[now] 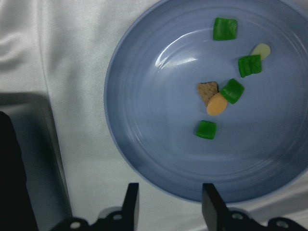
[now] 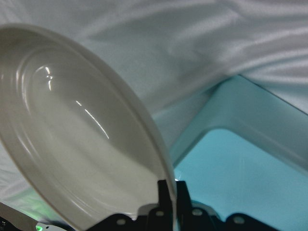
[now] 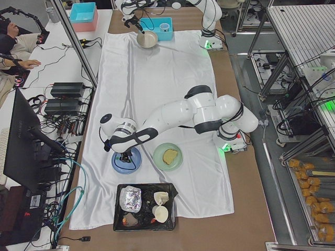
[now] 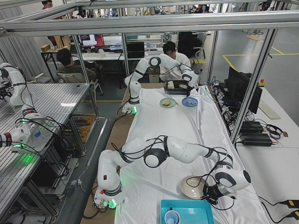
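Observation:
My left gripper stands open over the near rim of a blue plate (image 1: 159, 120), which holds several green pieces (image 1: 224, 29), a brown piece (image 1: 206, 91) and round orange and pale slices. A green plate (image 3: 159, 162) with a yellow flat piece (image 3: 170, 156) sits beside it. At the other end, my right gripper is shut on the rim of a cream bowl (image 2: 72, 134), tilted beside a cyan tray (image 2: 240, 173) that holds a cup (image 4: 172, 217).
A black tray (image 3: 144, 220) with a foil packet and cups lies near the blue plate. The middle of the white cloth (image 3: 152, 73) is clear. Monitors and cables line one side, with a metal post (image 4: 252, 84).

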